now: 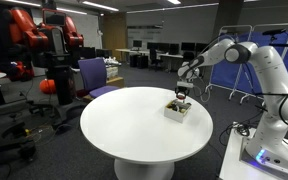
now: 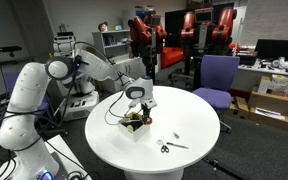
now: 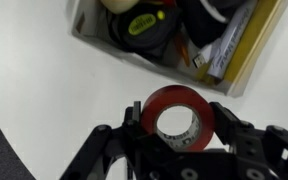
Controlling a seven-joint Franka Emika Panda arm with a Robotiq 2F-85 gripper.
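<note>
A red roll of tape (image 3: 159, 98) with a pale inner ring fills the middle of the wrist view. My gripper is shut on it, dark fingers on either side. In exterior view 2 the red roll (image 2: 149, 121) shows below the gripper, at the right side of a light open box. That box (image 1: 174, 116) stands on the white table and holds several dark and yellow items. From the wrist, the tape appears just outside the box's wall, over or near its edge. How high it hangs is hard to tell.
Scissors (image 2: 165, 148) and another small tool lie on the white round table (image 2: 189, 120), apart from the box. Much of the tabletop (image 1: 129, 110) is bare. A purple chair (image 1: 94, 73) stands behind the table.
</note>
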